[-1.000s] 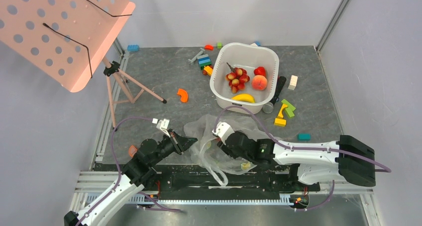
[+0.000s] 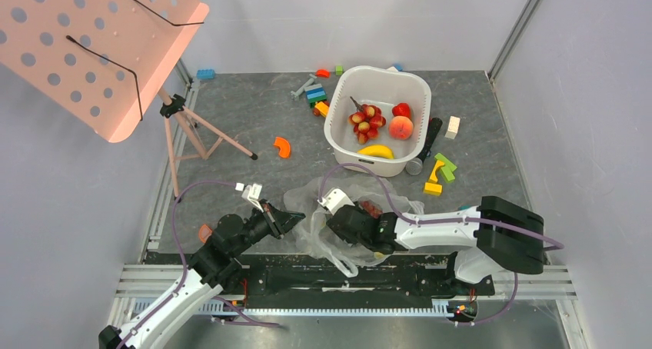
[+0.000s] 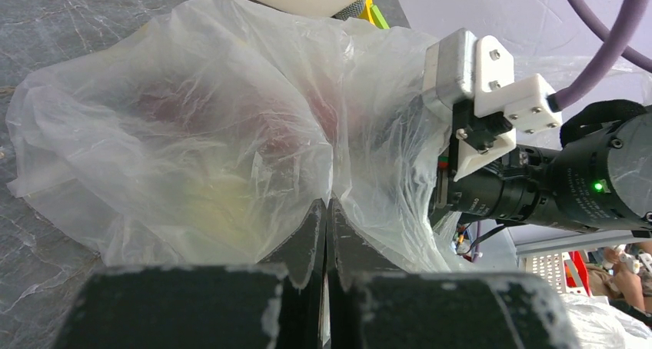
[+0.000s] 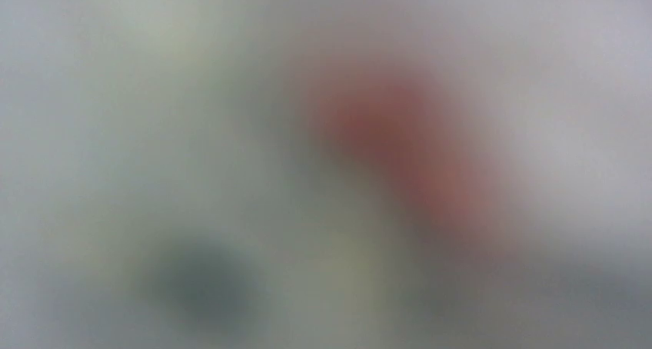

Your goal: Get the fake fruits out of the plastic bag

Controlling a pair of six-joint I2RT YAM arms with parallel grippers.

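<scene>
The translucent plastic bag (image 2: 315, 237) lies crumpled at the front centre; red and yellow shapes show through it (image 3: 215, 118). My right gripper (image 2: 338, 218) is down in the bag, its fingers hidden; the right wrist view shows only blurred red and pale shapes, so whether the gripper is open or shut cannot be seen. My left gripper (image 2: 296, 217) is shut at the bag's left edge, its fingertips (image 3: 314, 218) together against the plastic in the left wrist view. A white bin (image 2: 346, 88) behind the bag holds grapes (image 2: 367, 122), a peach (image 2: 400, 127), a banana (image 2: 377, 151) and a red fruit (image 2: 401, 110).
A pink perforated stand (image 2: 104, 57) fills the back left. Loose blocks surround the bin, with a black microphone (image 2: 428, 141) at its right. Left of the bin, an orange arch (image 2: 283, 147), stacked blue and green blocks and a grey toy wrench lie on the grey floor.
My right arm has moved left and slightly up the view, further over the bag. My left arm has not visibly moved.
</scene>
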